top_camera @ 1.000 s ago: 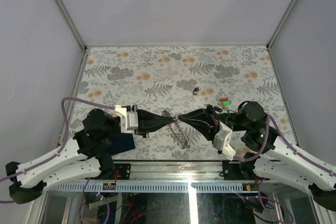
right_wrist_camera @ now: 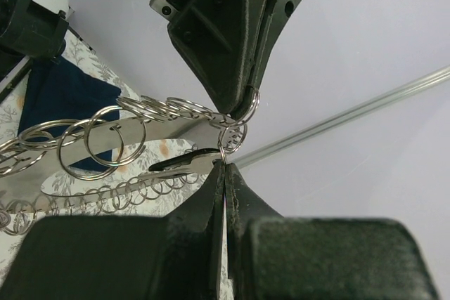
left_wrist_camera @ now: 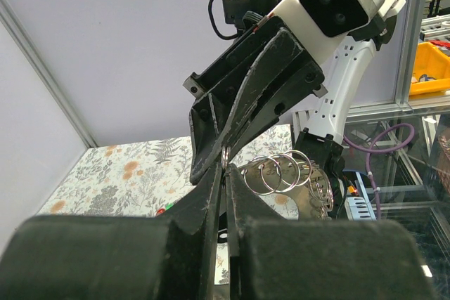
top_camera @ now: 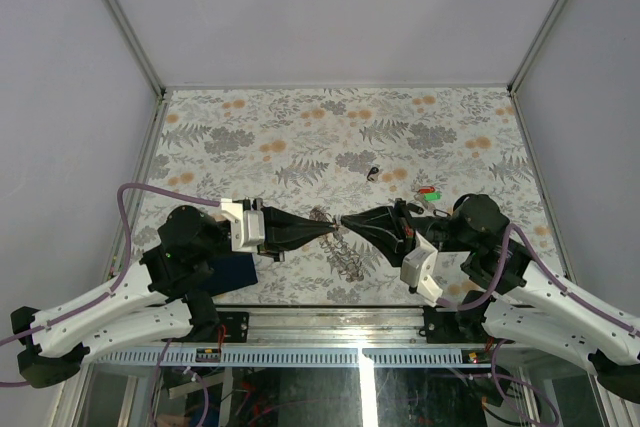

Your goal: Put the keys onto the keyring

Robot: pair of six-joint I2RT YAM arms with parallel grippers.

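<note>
My left gripper (top_camera: 334, 228) and right gripper (top_camera: 341, 220) meet tip to tip over the table's front middle. Both are shut. In the right wrist view, a thin metal ring (right_wrist_camera: 222, 147) runs into the right gripper's fingertips, and another loop (right_wrist_camera: 254, 103) curls round the left gripper's tip. A ring (left_wrist_camera: 225, 156) seen edge-on rises from the left fingertips in the left wrist view. Linked coil-like rings (left_wrist_camera: 281, 172) trail away from there. From above, a tangle of rings (top_camera: 350, 262) shows below the tips. Whether a ring stands pulled open cannot be told.
A red piece (top_camera: 427, 190) and a green piece (top_camera: 433, 196) lie right of centre, partly near the right arm. A small dark item (top_camera: 373, 174) lies behind the grippers. Dark blue cloth (top_camera: 235, 273) is at front left. The back of the patterned table is free.
Both grippers keep nearly the same place, tips together. The right wrist has shifted and turned very slightly.
</note>
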